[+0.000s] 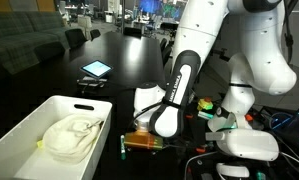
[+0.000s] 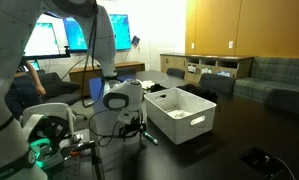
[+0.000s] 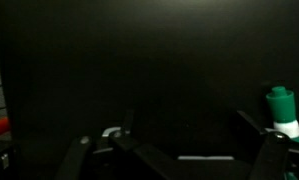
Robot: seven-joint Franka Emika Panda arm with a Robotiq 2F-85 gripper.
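Note:
A green marker with a white band [image 3: 283,112] lies at the right edge of the wrist view, just beyond the right finger. It also shows as a small green marker [image 1: 123,147] on the dark table, left of the gripper, and as a marker [image 2: 149,137] beside the box. My gripper [image 2: 132,134] points down low over the table, its fingers open and nothing between them. In the wrist view the gripper has only bare dark tabletop between its fingertips.
A white box [image 1: 41,129] with a pale cloth [image 1: 71,137] inside stands left of the arm. A tablet with a lit screen [image 1: 96,69] lies farther back. Cables [image 1: 194,158] and a robot base area crowd the right. Dark table is clear in front of the box.

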